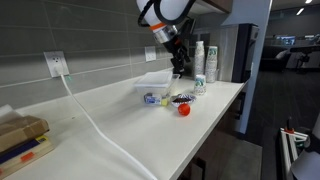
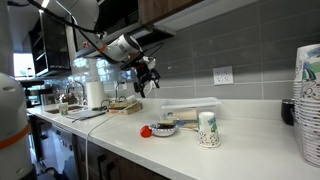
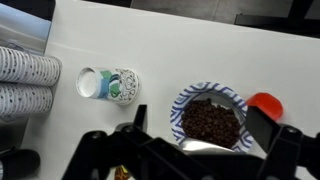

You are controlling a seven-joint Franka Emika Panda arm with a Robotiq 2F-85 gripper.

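My gripper [image 1: 181, 70] hangs in the air above the far part of the white counter, apart from everything on it. In the wrist view its dark fingers are spread wide, so the gripper is open with nothing visible held. Below lies a bowl [image 3: 181, 112] with a blue-patterned rim and dark brown bean-like contents [image 3: 210, 122]; the gripper covers its lower edge. Touching or close beside the bowl is a round red object [image 3: 265, 105]. A white paper cup [image 3: 108, 84] with a coloured pattern stands apart, to the left in that view.
Stacked paper cups [image 2: 308, 95] stand at the far end of the counter. A pale bin [image 2: 188, 105] sits along the tiled wall. A lying cylindrical container [image 1: 153, 100] and a small yellow item [image 1: 165, 101] are near it. The near counter [image 1: 110, 145] is largely clear.
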